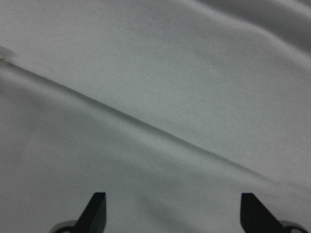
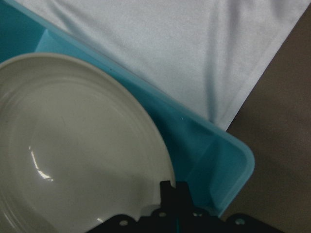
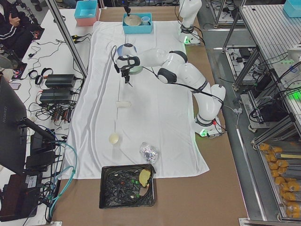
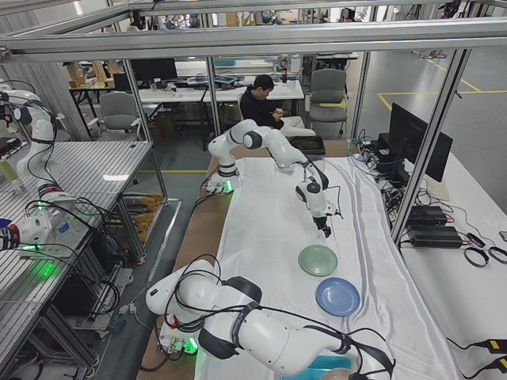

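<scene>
A cream plate [image 2: 77,136] is in a blue bin [image 3: 138,29], with my right gripper at its rim, fingers close together on the edge. My left gripper is open over bare white cloth, with nothing between its fingers. In the camera right view, a green plate [image 4: 318,260] and a blue plate [image 4: 337,296] lie on the cloth beside the left arm's end.
A pale spoon-like item [image 3: 114,138], a short pale strip [image 3: 123,103] and a crumpled silver packet [image 3: 149,152] lie on the cloth. A black tray [image 3: 127,200] stands at the near edge. The middle is mostly clear.
</scene>
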